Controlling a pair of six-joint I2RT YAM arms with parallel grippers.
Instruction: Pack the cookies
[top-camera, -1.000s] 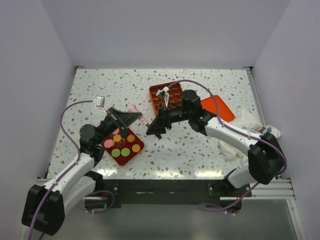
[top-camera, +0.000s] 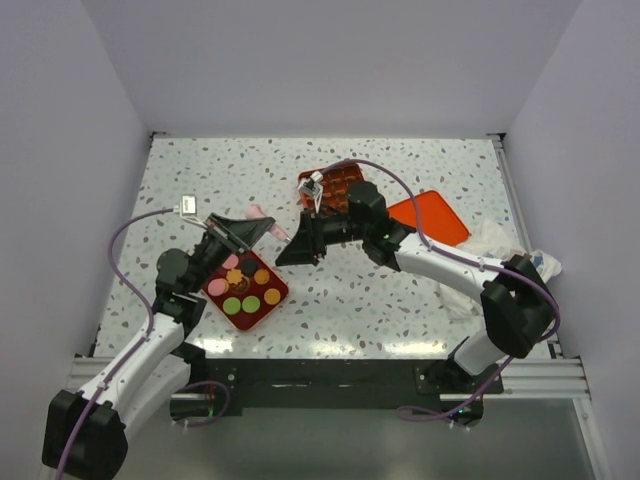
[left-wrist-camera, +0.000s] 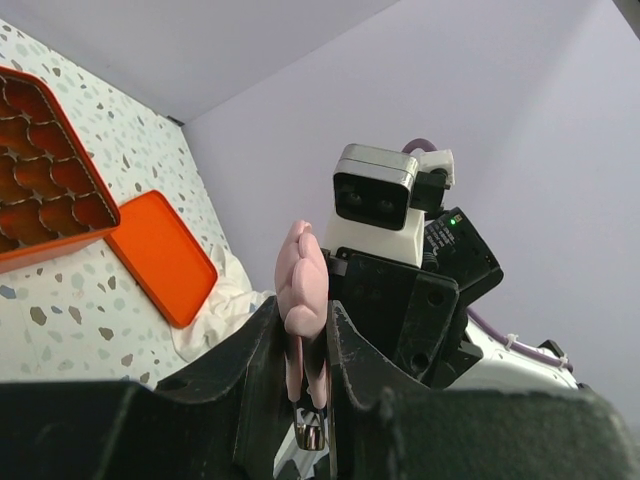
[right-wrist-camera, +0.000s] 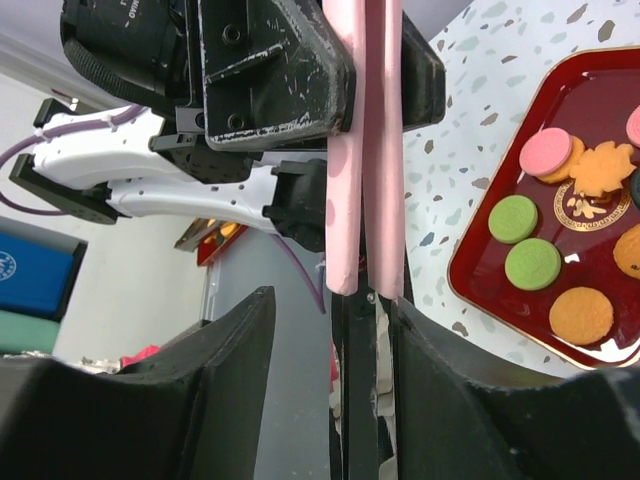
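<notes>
Pink paw-ended tongs (left-wrist-camera: 301, 285) are pinched in my left gripper, which is shut on them. In the top view they hang tilted above the table. Their slim arms run down between the fingers of my right gripper. That gripper stands open around them, its right finger (right-wrist-camera: 450, 365) close to the metal and a gap left of it. Whether the right finger touches is unclear. A dark red tray (right-wrist-camera: 490, 280) holds cookies: pink, green, orange and black. The brown compartment box (top-camera: 333, 187) at the back shows only empty cells in the left wrist view.
An orange-red lid (top-camera: 438, 217) lies flat right of the box. A crumpled white cloth (top-camera: 490, 245) lies at the table's right side. The speckled table (top-camera: 360, 315) is clear at front centre. Both arms meet beside the tray's right side.
The right gripper has shifted left. The left gripper has shifted slightly left, still holding the tongs.
</notes>
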